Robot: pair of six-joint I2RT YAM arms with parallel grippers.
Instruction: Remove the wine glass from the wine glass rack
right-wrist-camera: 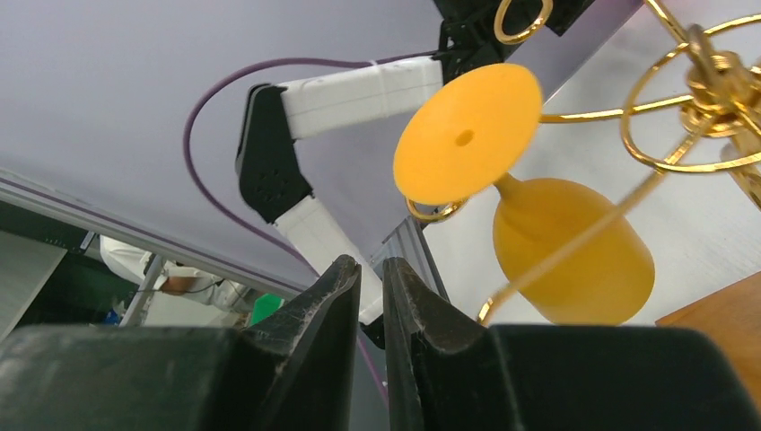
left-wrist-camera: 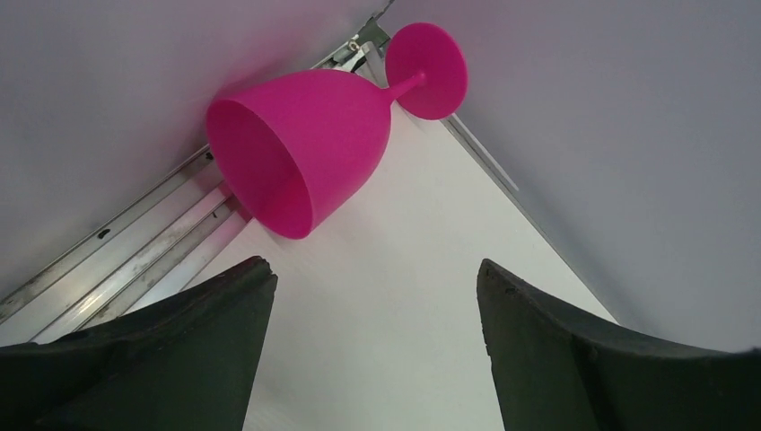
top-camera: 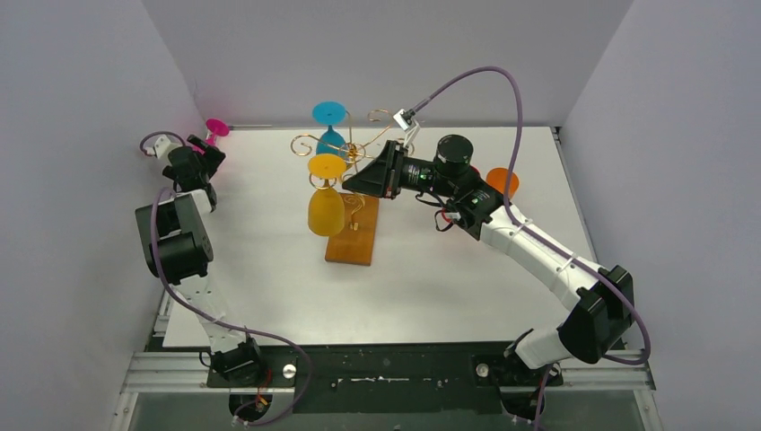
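A gold wine glass rack (top-camera: 352, 151) on a wooden base (top-camera: 352, 235) holds a blue glass (top-camera: 330, 144) and a yellow glass (top-camera: 326, 212), whose foot (right-wrist-camera: 467, 135) hangs in a gold loop. My right gripper (top-camera: 357, 180) is beside the rack and the yellow glass, its fingertips slightly apart in the right wrist view with nothing between them. My left gripper is open at the far left, facing a pink glass (left-wrist-camera: 323, 144) lying on its side near the back left corner; nothing is between its fingers.
An orange glass (top-camera: 501, 180) and a red one lie at the right, partly behind my right arm. Walls border the white board on the left, back and right. The front of the board is clear.
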